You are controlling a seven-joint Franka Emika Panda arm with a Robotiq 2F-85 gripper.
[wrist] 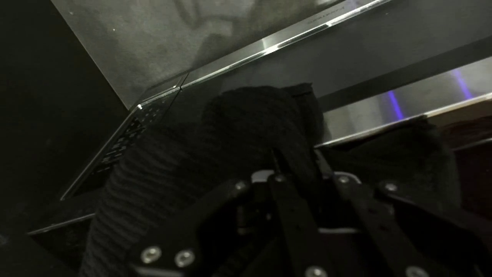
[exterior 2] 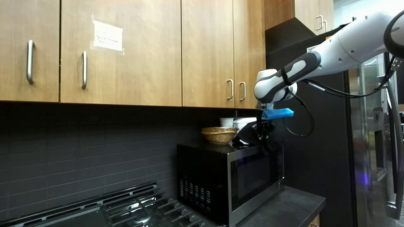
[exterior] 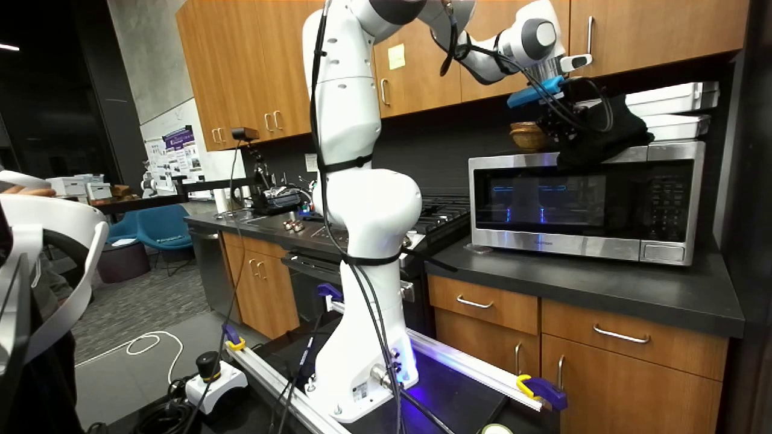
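Note:
A black ribbed cloth [wrist: 152, 184] lies over the top front edge of the microwave [exterior: 499, 160]. Part of the same dark cloth [exterior: 615, 134] hangs down over the door's upper edge in exterior view 1. My gripper points down into it from above; its fingers stand a small distance apart, with dark cloth around and between them. Whether they pinch a fold is too dark to tell. From the side, the gripper and cloth merge into one black shape, below the blue piece [exterior 2: 278, 113] on the wrist.
A wicker basket [exterior 2: 219, 135] stands on the microwave left of the cloth, with a white cup [exterior 2: 227, 122] behind. White containers [exterior: 673, 112] are stacked at the right. Wooden cabinets [exterior: 517, 50] hang close above the wrist. The counter [exterior: 579, 278] in front is clear.

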